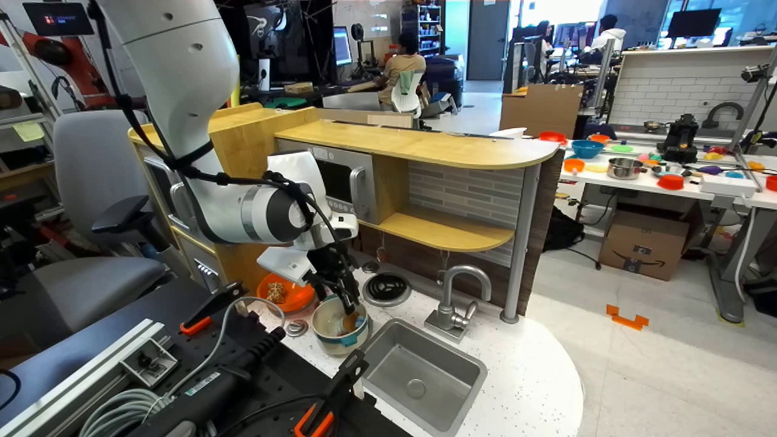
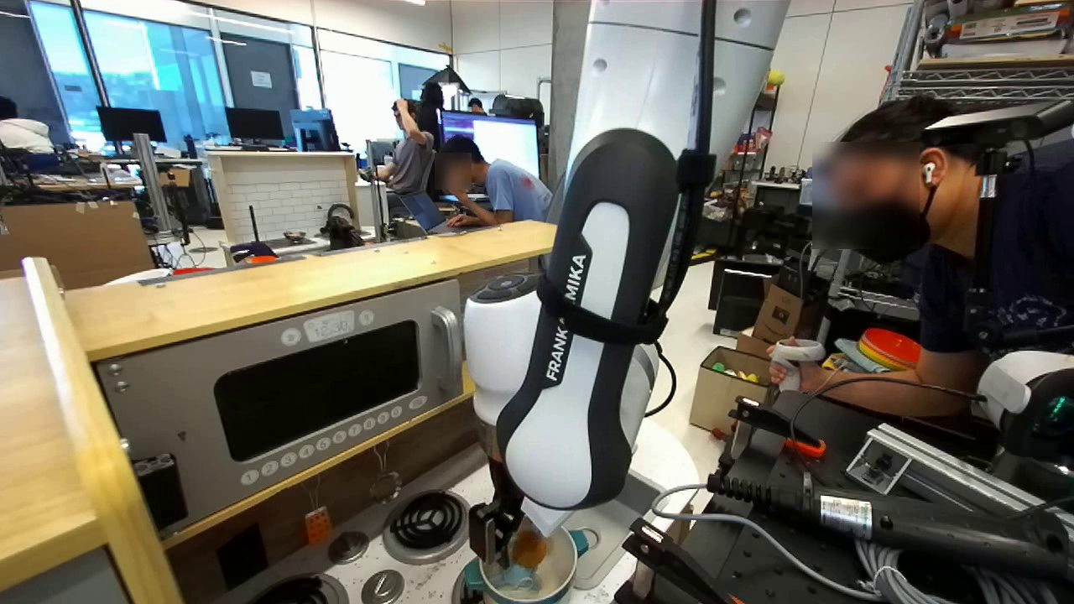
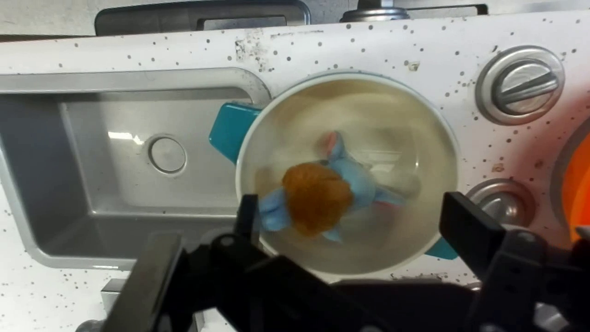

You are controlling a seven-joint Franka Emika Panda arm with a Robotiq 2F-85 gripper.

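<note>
A cream pot (image 3: 387, 121) with teal handles stands on the speckled counter beside the sink. Inside it lies a small plush toy (image 3: 318, 199), light blue with a fuzzy orange-brown part. Over the pot hangs my gripper, its two black fingers wide apart in the wrist view and nothing gripped between them. The toy shows beyond the fingers, toward the left one. In exterior view 1 the fingertips are at the pot's opening; how far above the toy they are is hard to tell.
A grey sink (image 3: 121, 149) is directly beside the pot. On its other side sits an orange bowl (image 1: 292, 295) with a tan item inside. The faucet (image 1: 466, 280), black burner (image 1: 386, 288) and overhanging wooden shelf (image 1: 444, 226) stand close by.
</note>
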